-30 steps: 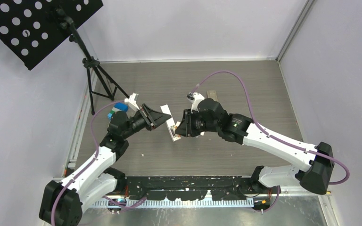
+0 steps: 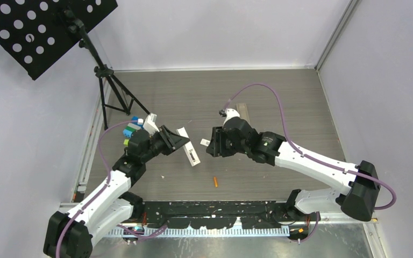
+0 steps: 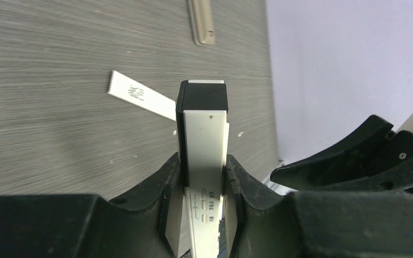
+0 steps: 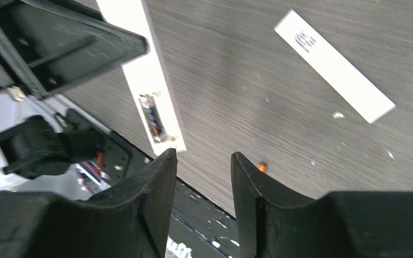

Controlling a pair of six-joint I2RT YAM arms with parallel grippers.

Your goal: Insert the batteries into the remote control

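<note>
My left gripper (image 2: 183, 138) is shut on the white remote (image 3: 204, 140), held raised above the table. In the right wrist view its battery compartment (image 4: 151, 115) faces up with a dark battery inside. A small orange battery (image 2: 215, 181) lies on the table below. My right gripper stands open to the right of the remote with nothing visible between its fingers. A white strip (image 4: 334, 65), likely the remote's cover, lies flat on the table.
A beige bar (image 2: 242, 112) lies at the back of the table. Colored blocks (image 2: 132, 128) sit by the black tripod stand (image 2: 110, 97) at the left. The back right is clear.
My left gripper has moved slightly left and down in the top view with the remote. My right gripper has backed away to the right, and the orange battery has dropped onto the table below.
</note>
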